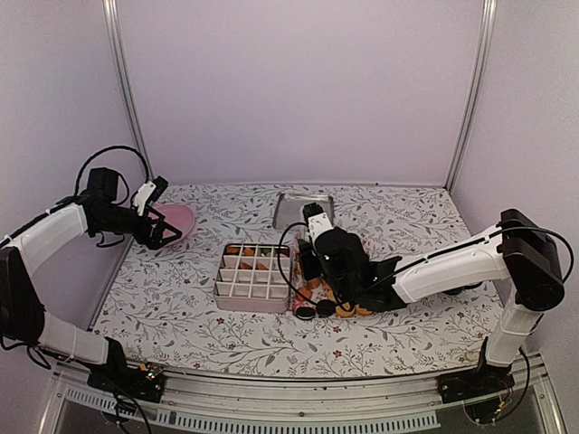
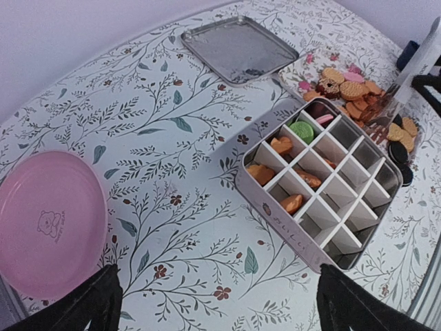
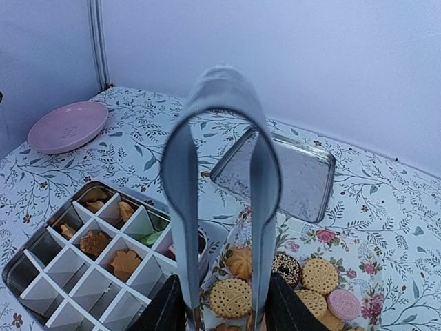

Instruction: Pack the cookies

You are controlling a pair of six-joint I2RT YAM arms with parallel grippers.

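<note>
A compartment box (image 2: 275, 207) stands mid-table, with cookies in several back compartments, including a green one (image 2: 301, 131) and brown ones (image 3: 125, 264); the front compartments look empty. Assorted cookies, among them a round tan one (image 3: 319, 275) and a pink one (image 3: 342, 303), lie on a floral mat (image 3: 365, 265) right of the box. My right gripper hangs over these cookies, open around a pair of silver metal tongs, their long arms either side of a round tan cookie seen below. My left gripper (image 1: 156, 231) is open and empty at the left side.
A pink plate (image 2: 54, 221) lies at the left under the left gripper. A metal tray (image 2: 238, 48) lies at the back behind the cookies. The table between plate and box is clear.
</note>
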